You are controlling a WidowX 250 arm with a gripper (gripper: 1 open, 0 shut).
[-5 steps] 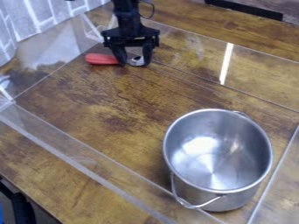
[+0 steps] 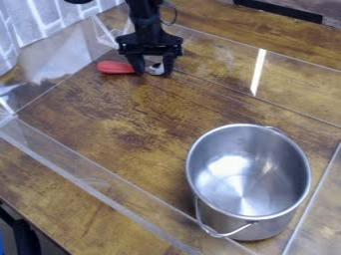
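Note:
The black gripper (image 2: 150,62) is low at the back of the wooden table, over a red object (image 2: 116,67) with a light silver part (image 2: 156,69) at its right end. Its fingers reach down around the right part of that object; whether they are shut on it is too small to tell.
A large steel pot (image 2: 249,175) with wire handles stands at the front right. Clear plastic walls border the work area. The middle and left of the wooden table (image 2: 120,139) are clear.

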